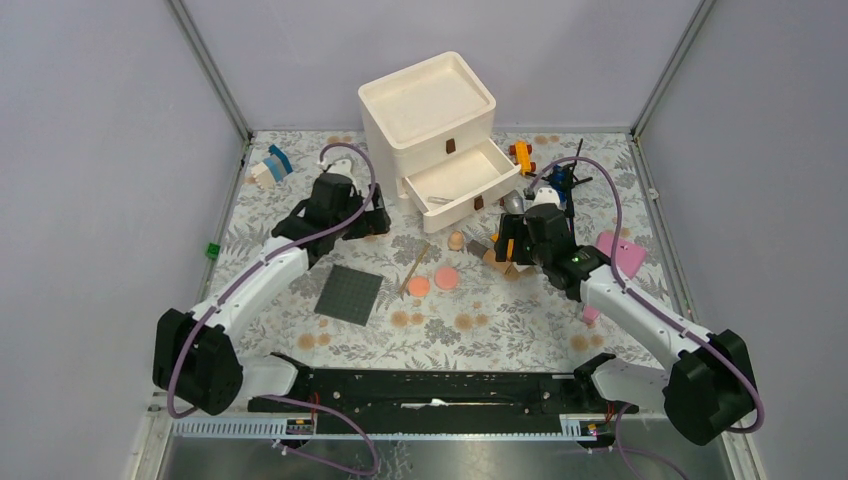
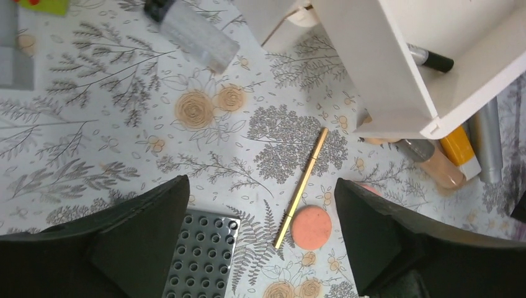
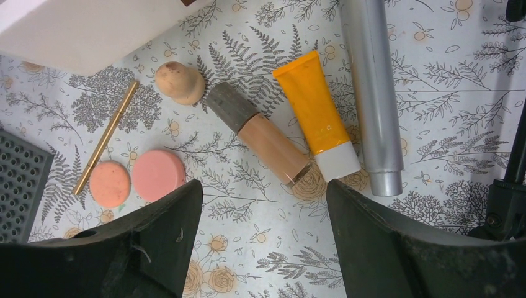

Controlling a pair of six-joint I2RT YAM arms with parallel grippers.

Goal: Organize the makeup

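Note:
A cream drawer unit [image 1: 422, 95] has its lower drawer out with a black-capped tube [image 2: 432, 58] inside. My left gripper is open above a gold stick [image 2: 301, 183], left of the unit; a clear cylinder [image 2: 198, 40] lies nearby. My right gripper has its fingers apart, empty, over the table above a brown bottle [image 3: 273, 149], orange tube [image 3: 310, 105] and silver tube [image 3: 372, 105]. A beige sponge [image 3: 180, 82], pink round [image 3: 158, 176] and orange round [image 3: 110, 184] lie to their left.
A dark studded pad [image 1: 348, 294] lies front left. A blue-and-white object [image 1: 271, 168] sits back left, a yellow toy car [image 1: 523, 157] and black stand [image 1: 568, 190] back right, pink items [image 1: 625, 250] far right. The front middle is fairly clear.

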